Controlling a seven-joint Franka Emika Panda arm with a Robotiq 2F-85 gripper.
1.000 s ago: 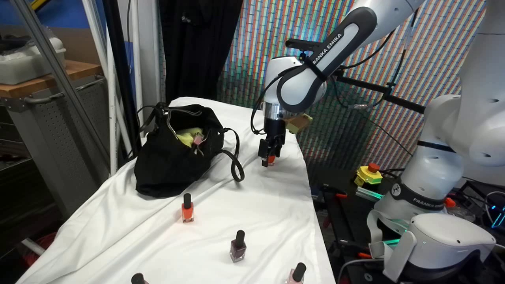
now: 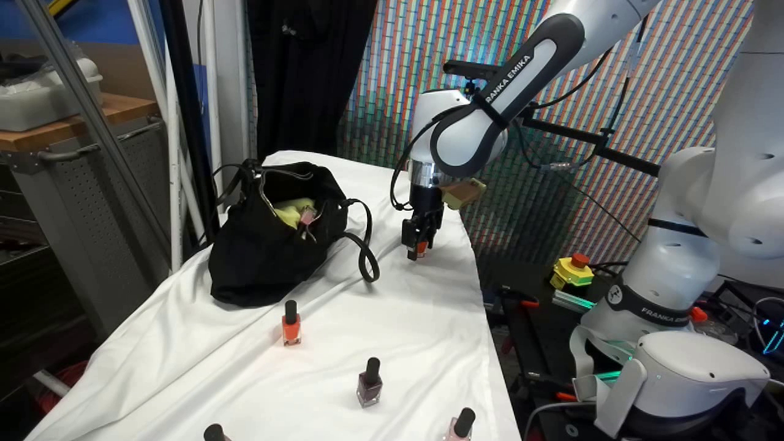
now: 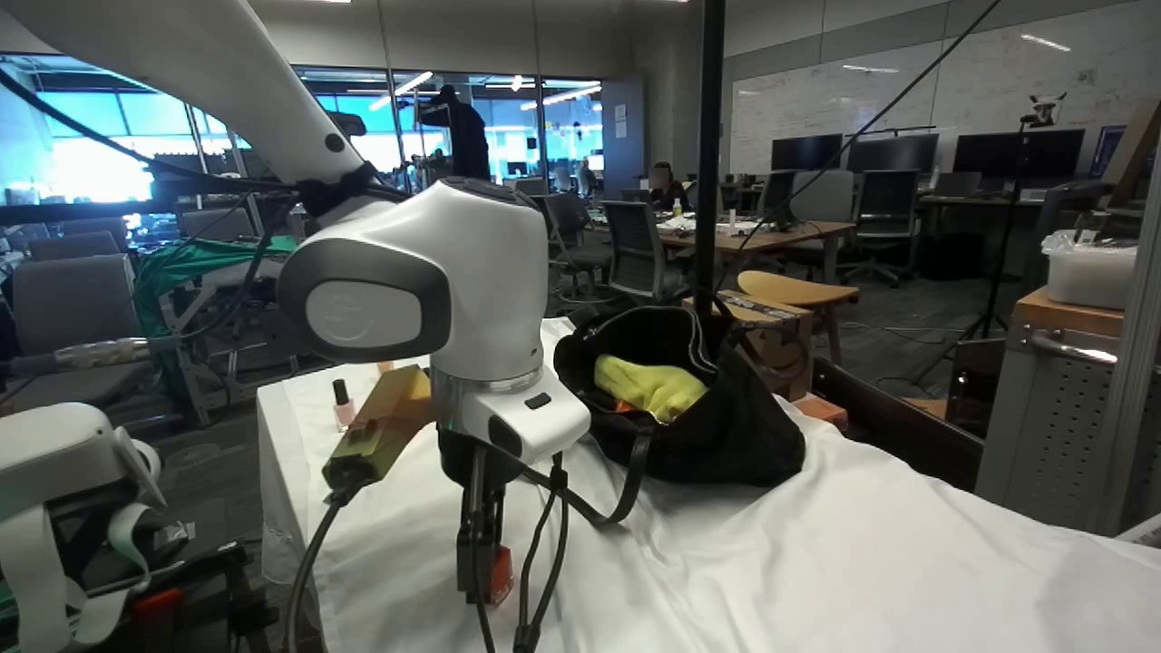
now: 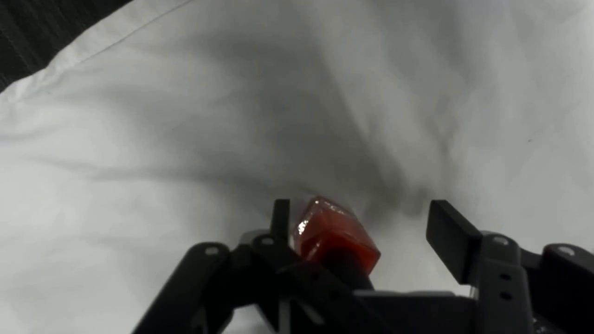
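Observation:
In the wrist view a red nail polish bottle (image 4: 339, 231) with a dark cap stands between the two fingers of my gripper. It lies close to the left finger, while a clear gap separates it from the right finger (image 4: 454, 242). The fingers are apart, so the bottle is not clamped. Exterior view 1 has my gripper (image 2: 419, 242) low over the far part of the white cloth, the red bottle (image 2: 422, 248) partly hidden by it. From the other side, the bottle (image 3: 501, 575) shows beside the dark fingers. Its cap is largely hidden.
A black bag (image 2: 275, 250) holding something yellow (image 2: 294, 211) sits open at the table's left. Nearer stand an orange bottle (image 2: 291, 328), a dark bottle (image 2: 369, 383) and a pink bottle (image 2: 460, 426). Free cloth lies between them and my gripper.
My gripper has sunk very slightly around the red bottle. The bag and the other bottles have stayed where they were.

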